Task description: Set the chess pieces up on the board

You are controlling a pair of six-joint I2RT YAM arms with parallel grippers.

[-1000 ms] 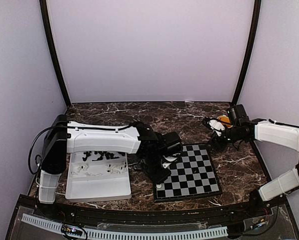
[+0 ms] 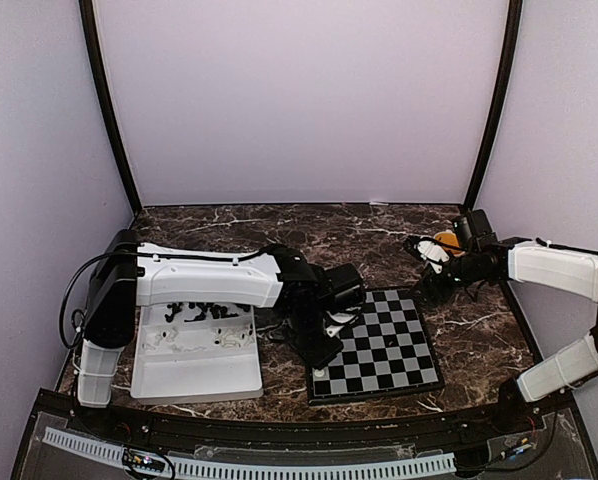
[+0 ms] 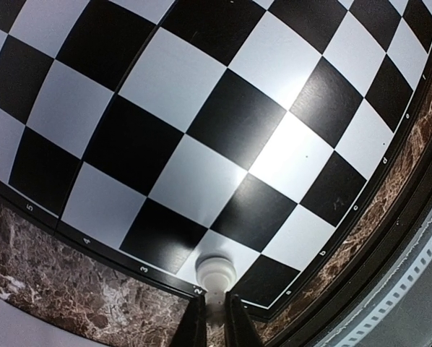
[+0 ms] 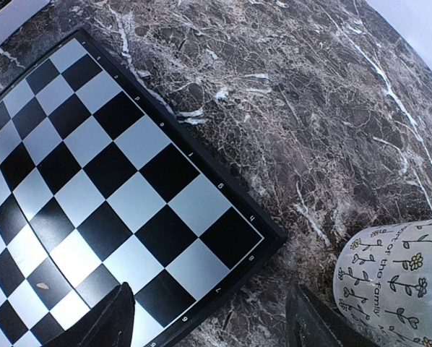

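Note:
The chessboard [image 2: 379,350] lies at the front right of the table, bare but for one white piece [image 3: 216,270] at its near-left edge, beside the 2 marking. My left gripper is shut on that white piece, right over the board's edge square. My right gripper hangs over the board's right side with its fingers apart and nothing between them.
A white tray [image 2: 194,375] left of the board holds several black and white pieces, partly hidden under my left arm. A patterned cylindrical object [image 4: 389,275] stands right of the board. The marble table is clear behind the board.
Both arms look almost still; the white piece under my left gripper shows at most a very slight shift in the top view.

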